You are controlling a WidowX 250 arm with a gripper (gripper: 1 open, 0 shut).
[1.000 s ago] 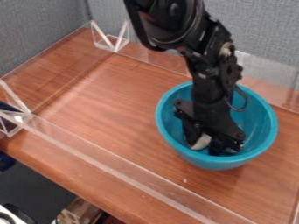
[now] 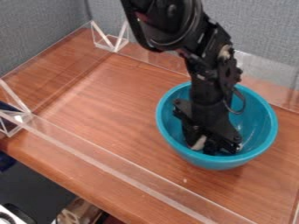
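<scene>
A teal bowl (image 2: pixel 260 131) sits on the wooden table at the right. The black arm reaches down from the top, and its gripper (image 2: pixel 205 140) is low inside the bowl. A pale object (image 2: pixel 198 144) shows at the fingers near the bowl's front inside wall, partly hidden by the gripper; whether the fingers close on it cannot be seen.
The wooden table (image 2: pixel 100 114) is clear to the left. Clear plastic rails run along its front and back, with clear brackets (image 2: pixel 111 38) at the corners. Grey walls stand behind.
The gripper has shifted very slightly within the bowl. Otherwise little visibly differs.
</scene>
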